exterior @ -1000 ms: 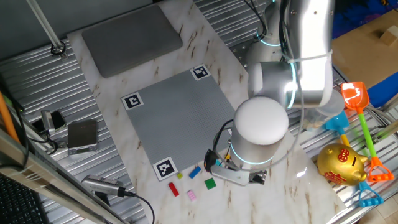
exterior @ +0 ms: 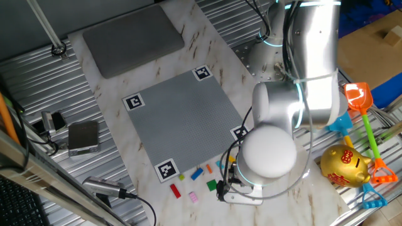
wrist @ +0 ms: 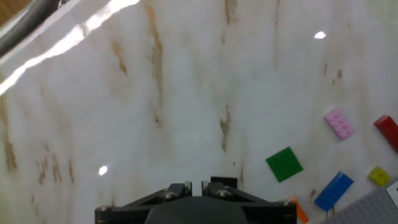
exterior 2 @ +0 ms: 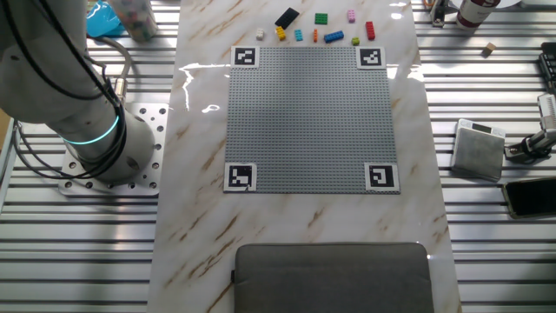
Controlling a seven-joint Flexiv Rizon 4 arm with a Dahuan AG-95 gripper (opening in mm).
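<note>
In the wrist view my gripper points down over the marble table, its two fingertips close together with only a narrow slit and nothing seen between them. Just beside the right fingertip lies a black brick, partly hidden by the gripper. Further right are a green brick, a blue brick, a pink brick, a red brick, a small lime brick and part of an orange brick. Exterior view 2 also has yellow, cyan and whitish bricks.
The grey studded baseplate with corner markers is bare, beside the row of bricks. A dark grey flat case lies on the table beyond it. In exterior view 1, a gold piggy bank and toy shovels stand off the table's right side.
The arm's wrist has shifted and turned around the brick end of the table, slightly to the right and lower in view. The bricks have not visibly moved.
</note>
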